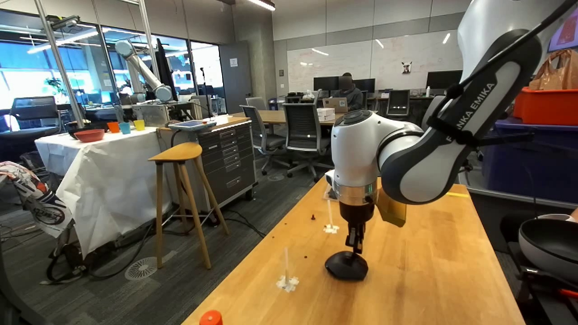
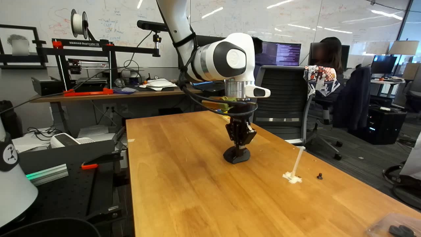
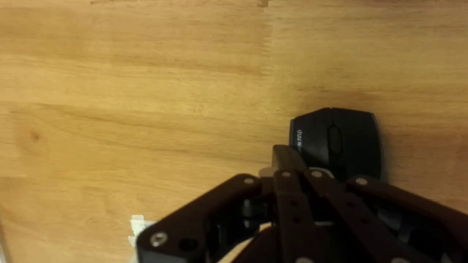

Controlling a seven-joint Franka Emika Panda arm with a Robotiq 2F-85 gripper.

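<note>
A black computer mouse rests on the wooden table. My gripper points straight down at the mouse, its fingertips at the mouse's upper surface in both exterior views. In the wrist view the fingers lie together over the near left part of the mouse, hiding that part. Nothing shows between them. Exterior view 2 has the gripper directly above the mouse. Whether the tips press on it or only hover just over it, I cannot tell.
A thin white post on a taped base stands near the table edge, with a small black piece beside it. Another white post and an orange cap are toward the front. Wide parts of the tabletop are bare.
</note>
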